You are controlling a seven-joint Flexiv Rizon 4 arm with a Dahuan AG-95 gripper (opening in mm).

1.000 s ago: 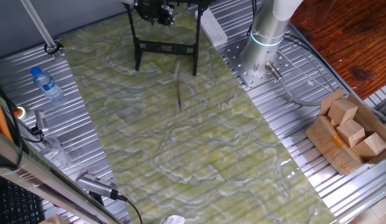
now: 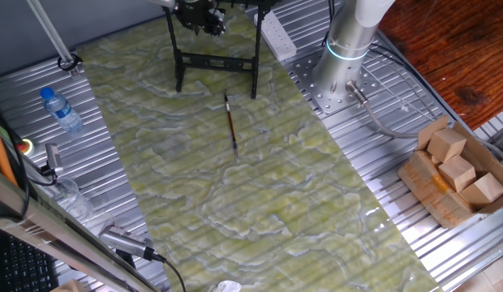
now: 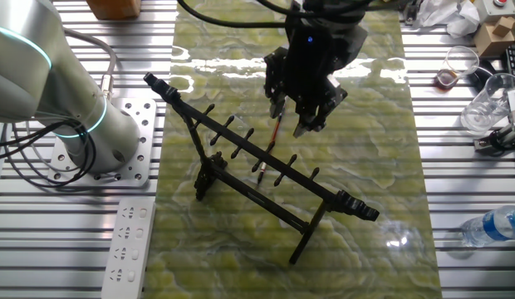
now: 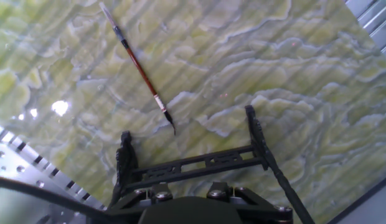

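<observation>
A calligraphy brush with a reddish-brown handle and dark tip (image 4: 142, 73) lies on the green marbled mat (image 2: 260, 203), its dark tip toward the black rack (image 4: 193, 167). Also visible in exterior view 1 is the brush (image 2: 231, 126), just in front of the rack's feet. My gripper (image 3: 289, 121) hangs above the mat by the rack, fingers apart and nothing held. From the wrist camera, the two fingertips of the gripper stand separated at the bottom edge, overlapping the rack's lower part in view. The rack's pegs (image 3: 241, 143) are bare.
A white power strip (image 3: 129, 249) lies beside the rack near the arm's base (image 2: 337, 77). At the right stands a cardboard box (image 2: 430, 191) with wooden blocks. A water bottle (image 2: 63, 112) is off the mat's left side. Most of the mat is clear.
The brush, blurred a second ago close to the rack, has shifted and turned slightly; it now appears sharp and a little farther from the rack. My gripper looks nearly unmoved.
</observation>
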